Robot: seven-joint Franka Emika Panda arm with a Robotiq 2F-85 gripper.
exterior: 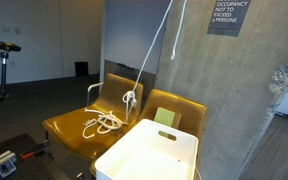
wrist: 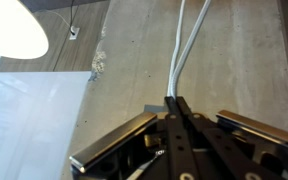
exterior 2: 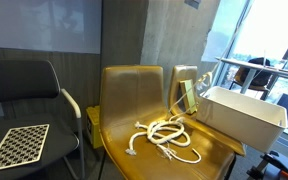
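A white rope (exterior: 107,122) lies in loose coils on the seat of a tan chair. From there it runs up and out of the top of exterior view 1, with a second strand hanging at the upper right. In the wrist view, my gripper is shut, and two strands of the rope (wrist: 176,65) meet at its fingertips. Neither exterior view has the gripper in it. The coils (exterior 2: 164,135) also show on the seat in exterior view 2.
A white open bin (exterior: 149,155) stands in front of the second tan chair (exterior: 187,112), which has a yellow-green panel (exterior: 164,117) against its back. To the left in exterior view 2, a dark chair bears a patterned board (exterior 2: 17,147). A concrete wall (exterior: 234,80) rises behind.
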